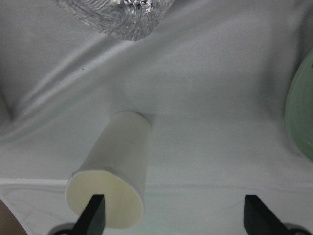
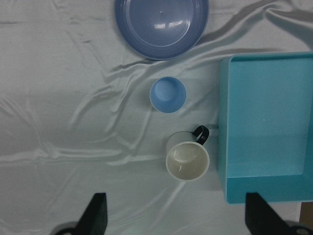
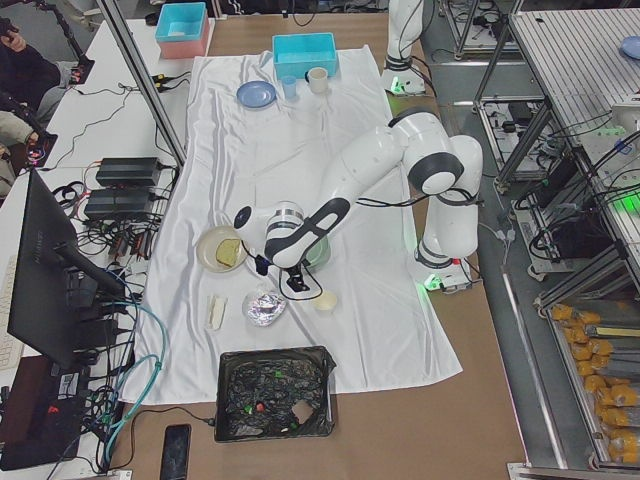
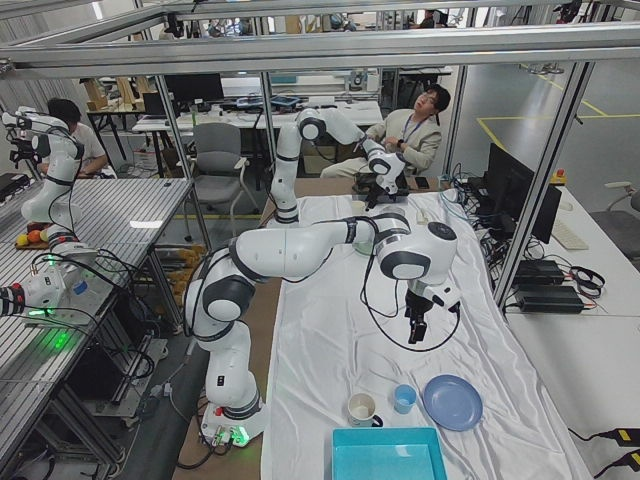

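My left gripper (image 3: 294,280) hangs open over the table, near a foil bowl (image 3: 264,308) and a white cup (image 3: 324,301). In the left wrist view the cup (image 1: 122,152) lies below the open fingers, with a green plate (image 1: 301,107) at right. A tan plate (image 3: 208,248) holds a yellow item (image 3: 228,252). My right gripper (image 4: 417,320) is open and empty above the cloth; its wrist view shows a blue plate (image 2: 161,29), a blue cup (image 2: 167,94), a mug (image 2: 187,161) and a turquoise bin (image 2: 264,117).
A black lined tray (image 3: 275,395) sits at the near edge, with a phone (image 3: 175,450) beside it. A monitor (image 3: 55,280) and cables crowd the left side. Much of the cloth's middle is clear.
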